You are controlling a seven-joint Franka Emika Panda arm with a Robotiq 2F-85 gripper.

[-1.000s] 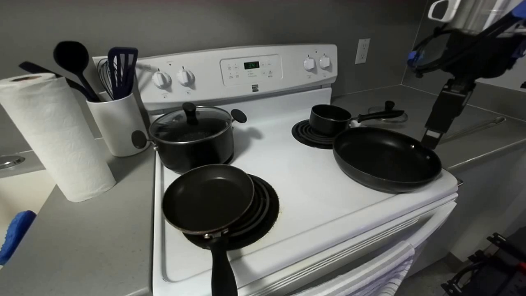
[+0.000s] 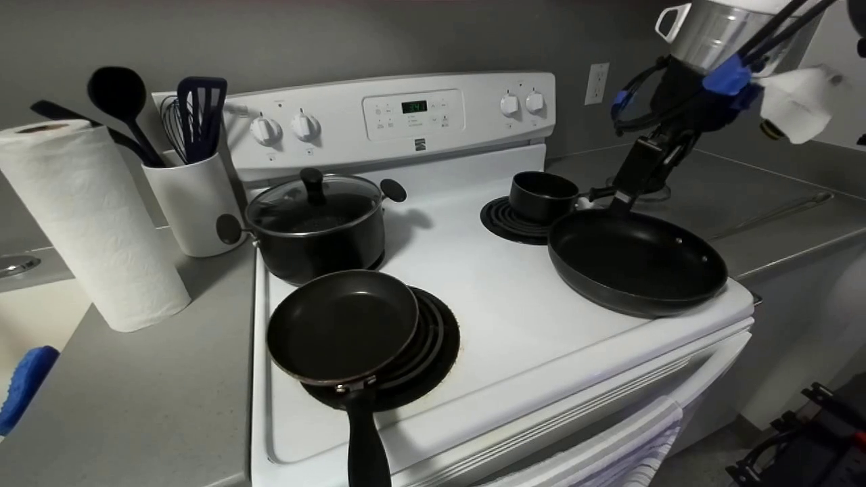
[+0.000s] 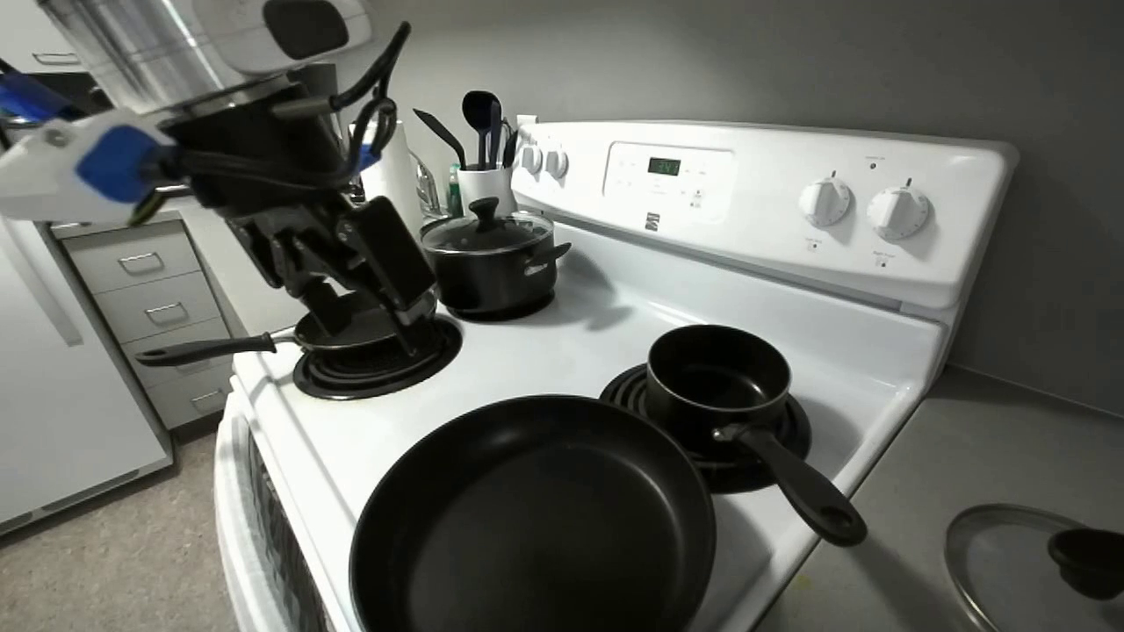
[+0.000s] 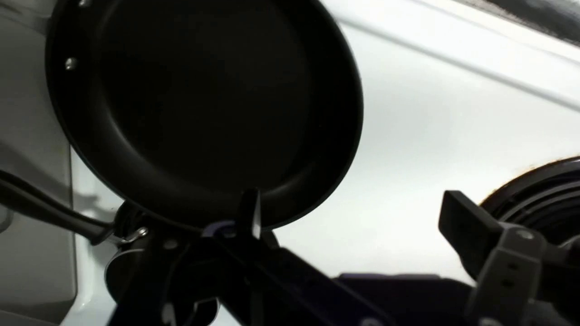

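A large black frying pan (image 2: 641, 264) rests at the front right of the white stove, its grey metal handle reaching out to the right over the counter. My gripper is open, its fingers wide apart with nothing between them. In the wrist view the pan (image 4: 212, 98) fills the upper left, and one finger (image 4: 251, 209) overlaps its rim. The first exterior view shows the gripper (image 2: 623, 201) above the far side of that pan. A small saucepan (image 3: 716, 384) sits on the back right burner. At the front left is a smaller frying pan (image 2: 345, 325).
A lidded pot (image 2: 325, 247) occupies the back left. A glass lid (image 3: 996, 521) lies on the right counter. Paper towels (image 2: 93, 231) and a utensil crock (image 2: 195, 207) stand to the left. The stove's white middle (image 2: 479, 280) is bare.
My arm has swung left in the first exterior view, from beside the large pan's riveted edge to above its far side. The pans have stayed put.
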